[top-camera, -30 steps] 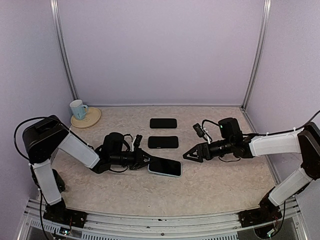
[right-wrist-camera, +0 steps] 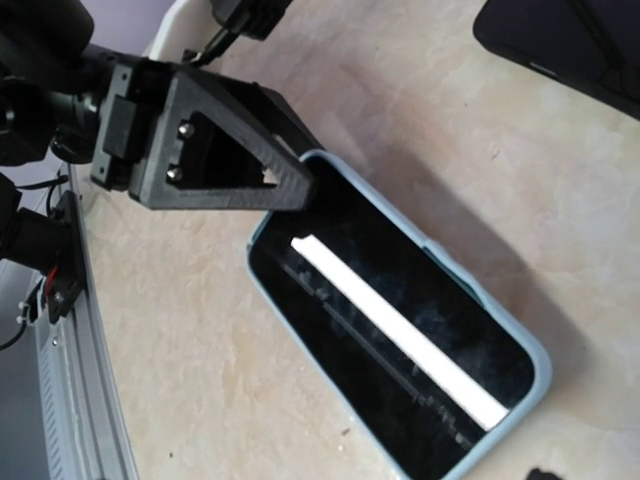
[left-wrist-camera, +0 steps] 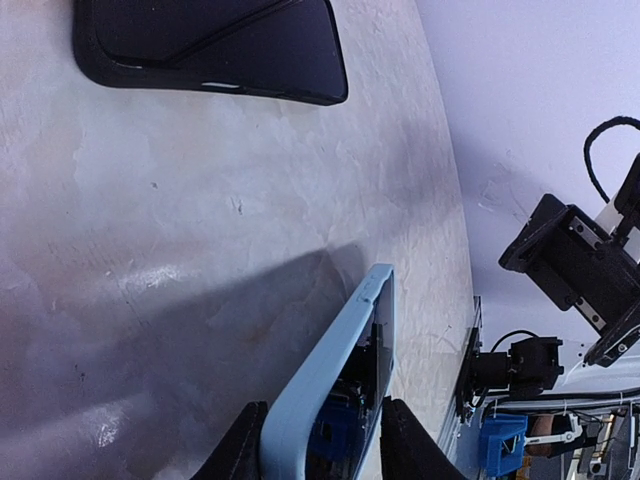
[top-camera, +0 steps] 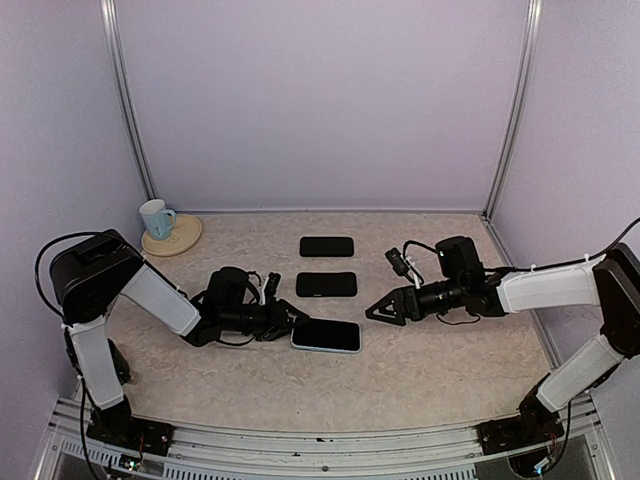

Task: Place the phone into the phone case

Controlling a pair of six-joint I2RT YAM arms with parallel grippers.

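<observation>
The phone (right-wrist-camera: 330,330), its black screen up, lies inside the light-blue phone case (right-wrist-camera: 520,345), whose rim surrounds the visible part of the screen. Both rest about flat on the table in the top view, at front centre. My left gripper is open around the case's left end, its fingers (left-wrist-camera: 238,450) spread wider than the case edge between them. That end is partly covered by the gripper in the right wrist view. Apart from the case, on its right, my right gripper (top-camera: 386,308) stands empty; its fingers look open in the left wrist view.
Two dark phone-like slabs lie behind the case, the nearer slab (top-camera: 326,285) and the farther slab (top-camera: 326,246). A blue mug (top-camera: 156,217) stands on a round wooden plate (top-camera: 184,240) at back left. The front table strip is clear.
The case has settled flatter and shifted slightly left in the top view. The right arm has stayed still.
</observation>
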